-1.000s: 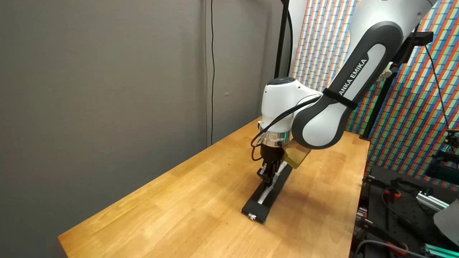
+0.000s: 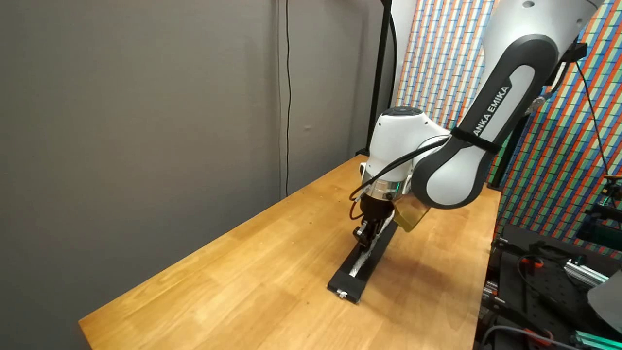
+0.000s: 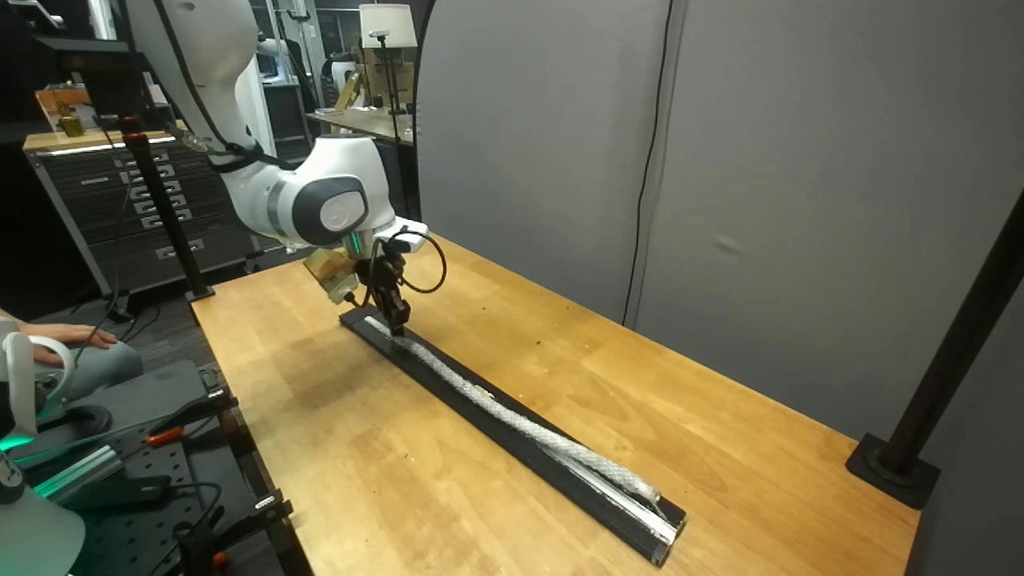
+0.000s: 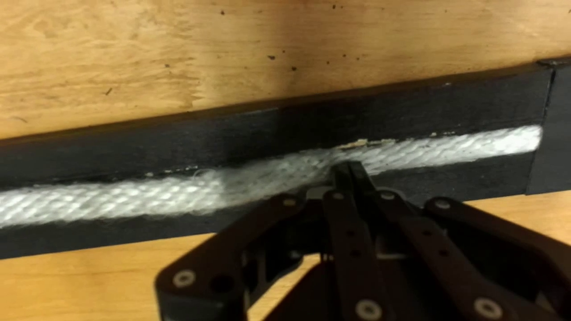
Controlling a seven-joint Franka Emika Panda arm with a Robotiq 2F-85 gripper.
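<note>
A long black channel (image 3: 518, 459) lies on the wooden table, with a white braided rope (image 3: 451, 373) running along it. At the end near the arm the rope sits in the slot; towards the opposite end it lies beside the bare, shiny groove (image 3: 614, 491). My gripper is shut, its fingertips pointing down at the rope (image 4: 455, 150). Nothing shows clearly between the fingers, and whether the tips press on the rope is hard to tell. In exterior view 1, the gripper (image 2: 362, 242) stands over the channel (image 2: 348, 285), partly hiding it.
The wooden table (image 2: 233, 280) is clear on both sides of the channel. A grey wall (image 3: 768, 240) borders its long side, and a black post (image 3: 917, 403) stands at one corner. Equipment (image 2: 542, 280) lies past the other long edge.
The arm has shifted a little to the right in exterior view 1, and the hand leans more. The gripper is still over the channel, which has not visibly moved.
</note>
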